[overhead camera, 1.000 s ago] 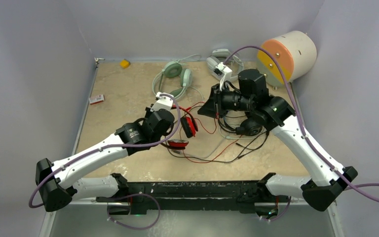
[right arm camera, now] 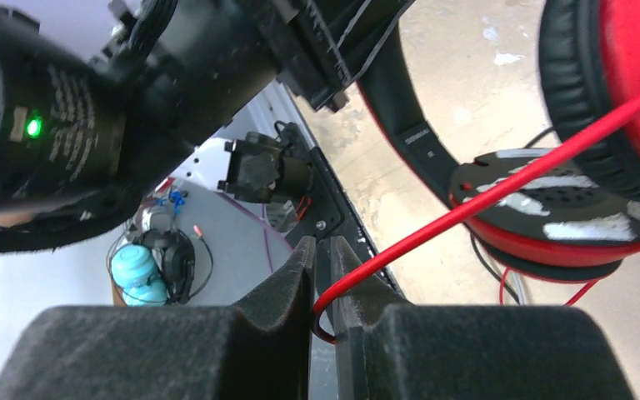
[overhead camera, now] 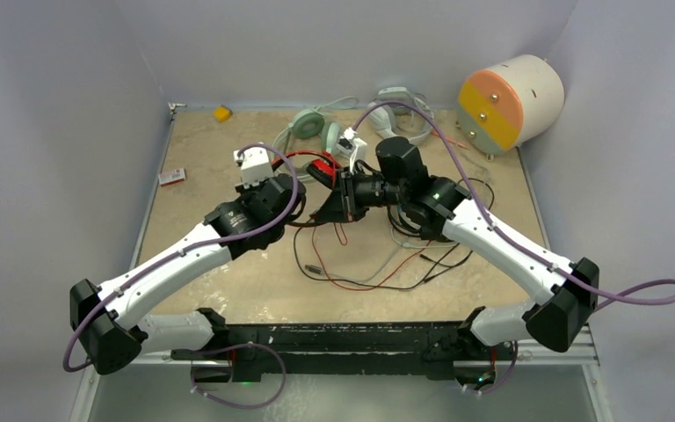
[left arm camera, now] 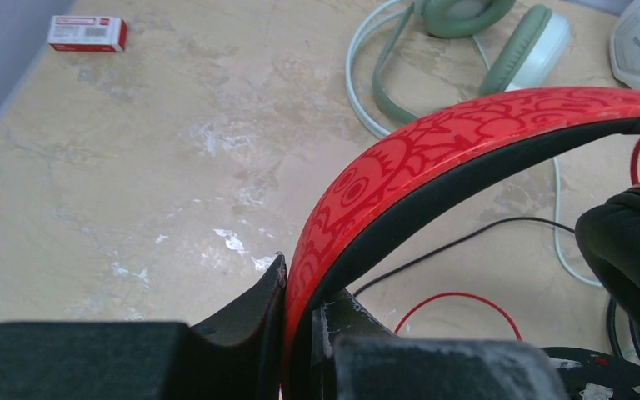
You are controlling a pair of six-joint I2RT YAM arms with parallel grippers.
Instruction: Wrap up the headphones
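Red headphones with black cushions hang above the table; their red headband (left arm camera: 433, 142) arches through the left wrist view. My left gripper is shut on that band, one finger on each side. Two ear cups show in the right wrist view: a red cup with a black cushion (right arm camera: 579, 92), and another cup (right arm camera: 562, 208) below it. A red cable (right arm camera: 467, 208) runs down between the fingertips of my right gripper, which is shut on it. From above, the right gripper (overhead camera: 325, 209) stands close to the left arm and the red ear cup (overhead camera: 322, 170).
Green headphones (overhead camera: 308, 124) and white headphones (overhead camera: 381, 120) lie at the back. Tangled cables (overhead camera: 378, 283) cover the middle and right. A small box (overhead camera: 172, 177) lies left; a large cylinder (overhead camera: 514, 101) stands back right. The front left is clear.
My right gripper has moved left with the red cable, close to the left arm. The left gripper has shifted left and slightly back, carrying the red headphones, which have turned.
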